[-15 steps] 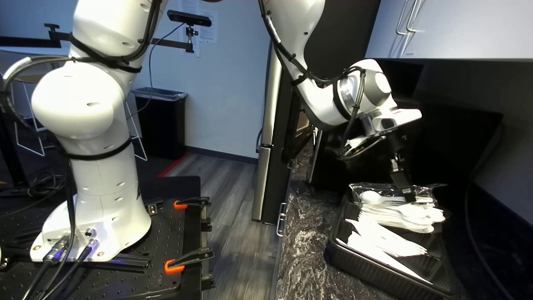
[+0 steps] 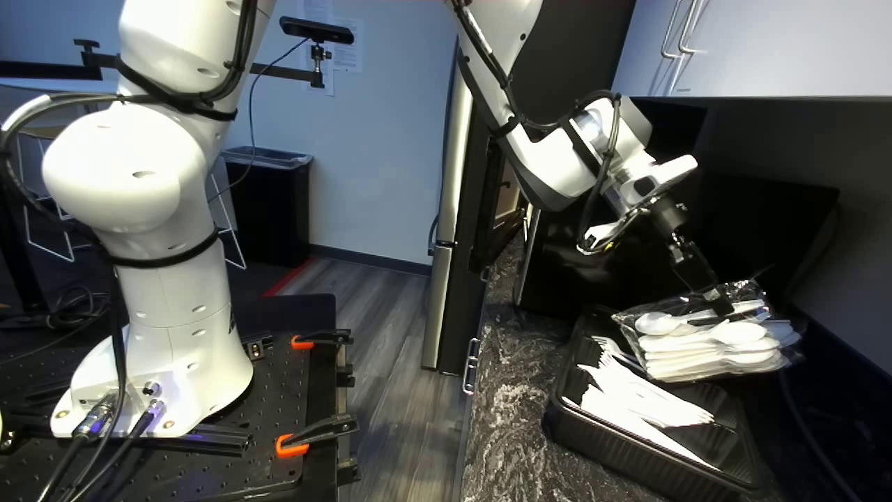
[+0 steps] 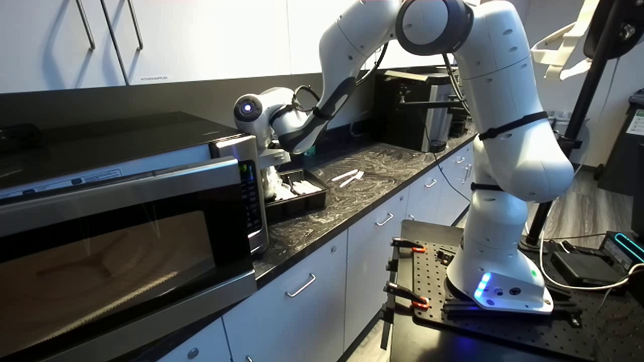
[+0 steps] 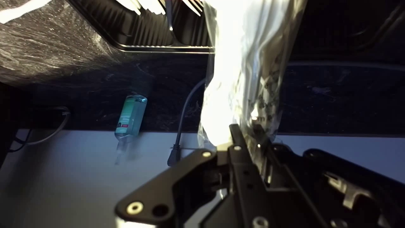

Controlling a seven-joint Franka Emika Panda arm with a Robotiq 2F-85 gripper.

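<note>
A clear plastic bag of white spoons (image 2: 711,351) hangs from my gripper (image 2: 719,302), which is shut on the bag. In exterior view 1 the bag is above the back right part of the black tray (image 2: 652,468). White plastic forks and knives (image 2: 640,397) lie in that tray. From the wrist, the bag (image 4: 243,76) stretches away from the fingers (image 4: 237,140), its bright side washed out. Exterior view 2 shows the tray (image 3: 299,208) beside the microwave, while the arm and microwave hide my gripper there.
A microwave (image 3: 127,241) stands close to the tray. Two white utensils (image 3: 350,177) lie on the bare counter (image 3: 386,163). Against the wall are a greenish bottle (image 4: 131,116) and a black cable (image 4: 186,110). White cabinets (image 2: 769,50) hang overhead.
My gripper has moved up and to the right in exterior view 1, tilting as it went. The bag of spoons has come with it, rising from inside the tray.
</note>
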